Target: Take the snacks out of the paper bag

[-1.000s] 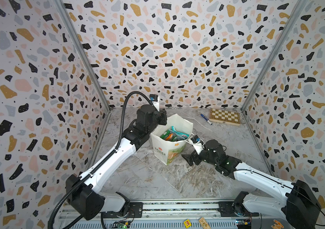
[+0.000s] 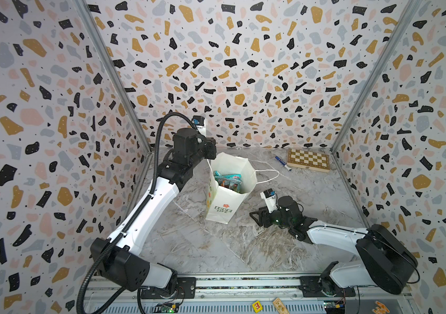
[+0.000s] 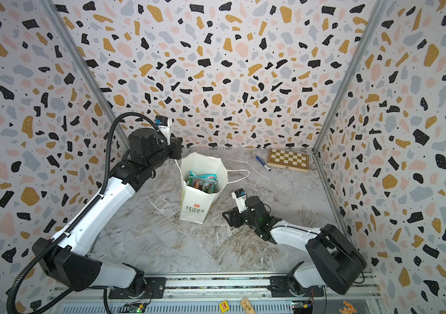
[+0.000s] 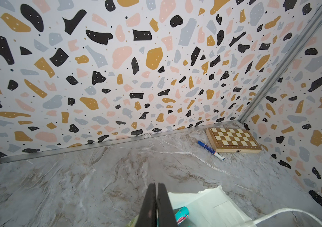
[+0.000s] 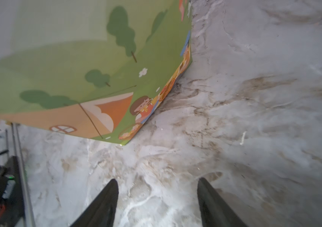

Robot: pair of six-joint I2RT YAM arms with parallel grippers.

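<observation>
The white paper bag (image 2: 226, 201) stands tilted on the marble table, its mouth open. Several snacks (image 2: 229, 180) in teal and other colourful wrappers lie inside it. From the rim, a white handle (image 3: 179, 166) rises up to my left gripper, which is shut on it at the bag's back left; the grip point itself is hidden. My right gripper is open just right of the bag, low over the table, nothing between its fingers. In the right wrist view the bag's green printed side (image 5: 104, 83) is close in front.
A chessboard box (image 2: 308, 159) and a blue marker (image 2: 282, 163) lie at the back right. The other handle (image 2: 271, 175) loops out to the bag's right. Bare table (image 2: 223, 251) spreads in front and on both sides.
My left gripper has moved up and left, with a handle now stretched to it. The bag has turned and leaned. My right arm has drawn back and lies lower, its gripper clear of the right handle.
</observation>
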